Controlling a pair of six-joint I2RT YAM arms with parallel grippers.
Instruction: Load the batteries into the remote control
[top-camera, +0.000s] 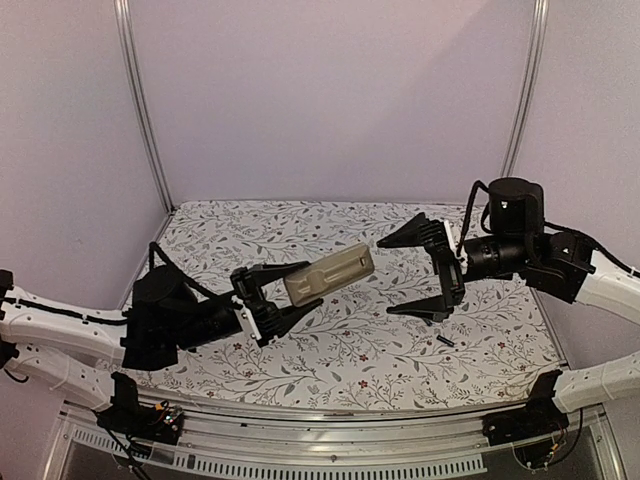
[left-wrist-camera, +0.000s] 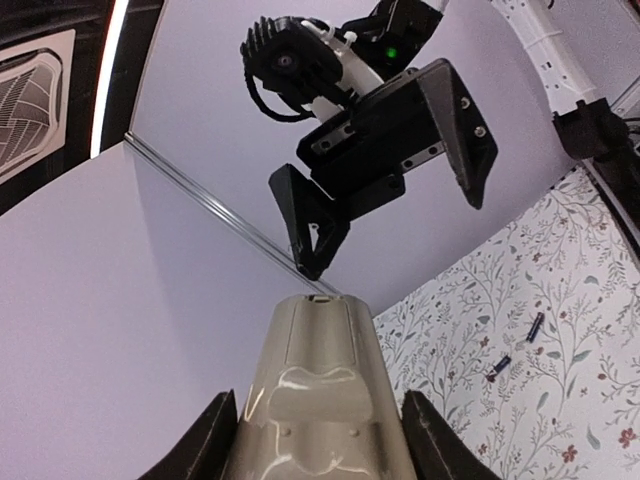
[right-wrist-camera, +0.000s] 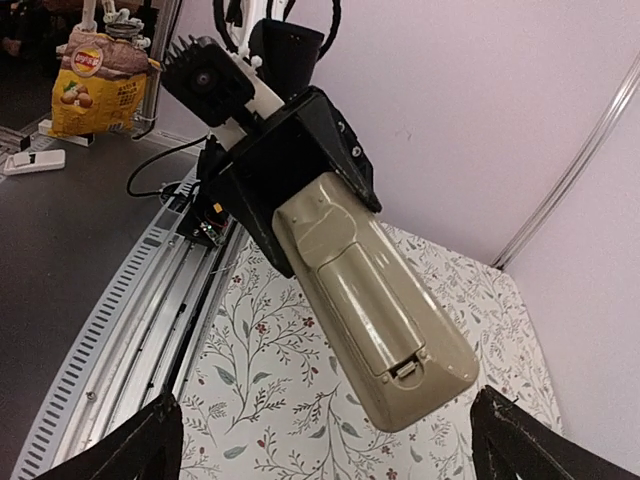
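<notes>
A beige remote control (top-camera: 340, 271) is held in the air by my left gripper (top-camera: 312, 284), which is shut on its left end. In the right wrist view the remote (right-wrist-camera: 395, 310) shows its battery cover (right-wrist-camera: 368, 308) in place, with a small latch near the free end. Facing that end, my right gripper (top-camera: 385, 277) stands wide open and empty, apart from the remote. Two small dark batteries, one (left-wrist-camera: 535, 327) beside the other (left-wrist-camera: 498, 368), lie on the table in the left wrist view. From the top only one battery (top-camera: 445, 340) is plain; the right gripper covers the other's spot.
The patterned tabletop (top-camera: 270, 370) is clear apart from the batteries. Pale walls close in the back and sides, and a metal rail (top-camera: 330, 445) runs along the front edge. Beyond that rail, a yellow bag (right-wrist-camera: 100, 85) shows in the right wrist view.
</notes>
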